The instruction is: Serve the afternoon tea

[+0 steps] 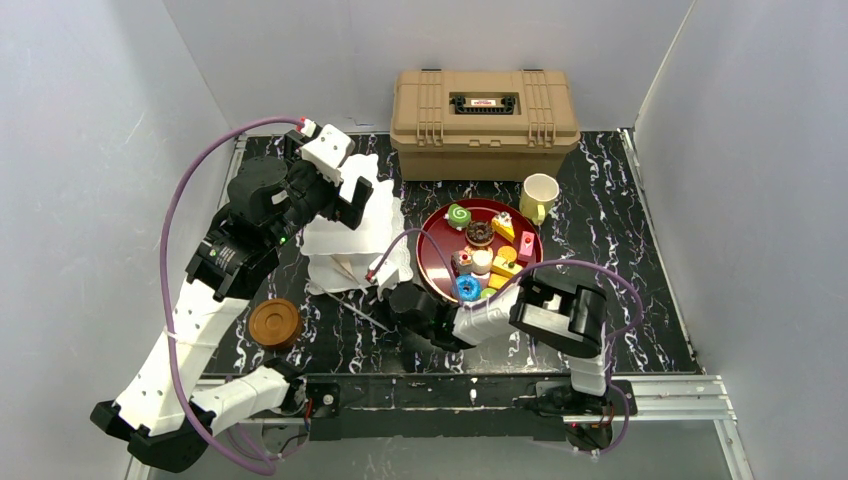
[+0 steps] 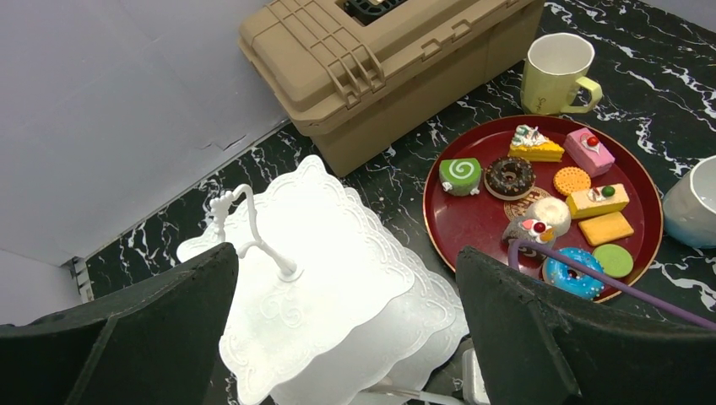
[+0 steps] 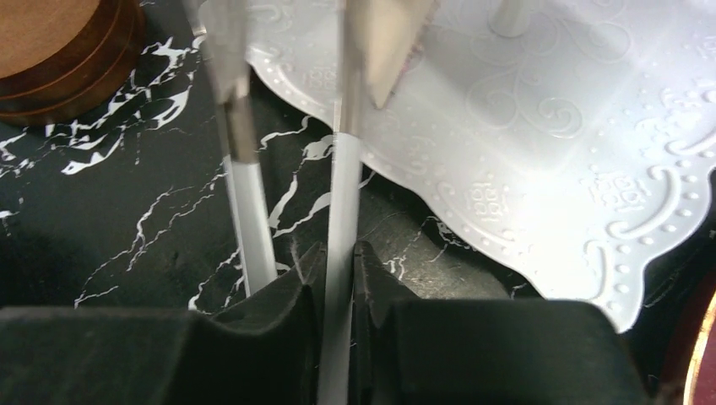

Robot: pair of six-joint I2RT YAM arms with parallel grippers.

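Note:
My left gripper point(image 1: 350, 200) hangs open above a white two-tier stand point(image 2: 312, 321), nothing between its fingers. My right gripper is down at metal tongs point(image 3: 253, 211), its fingers close around the nearer arm; whether they grip it is unclear. The tongs' tips reach onto the lower white tier. A red tray point(image 1: 437, 230) holds several pastries, including a chocolate donut point(image 2: 509, 177) and a blue donut point(image 2: 574, 274). A yellow mug point(image 2: 549, 80) stands behind the tray, a white cup point(image 2: 692, 207) to its right in the left wrist view.
A tan case point(image 1: 485, 140) fills the back of the table. A brown round wooden piece point(image 1: 275, 322) lies at front left. The back right of the marble surface is otherwise clear.

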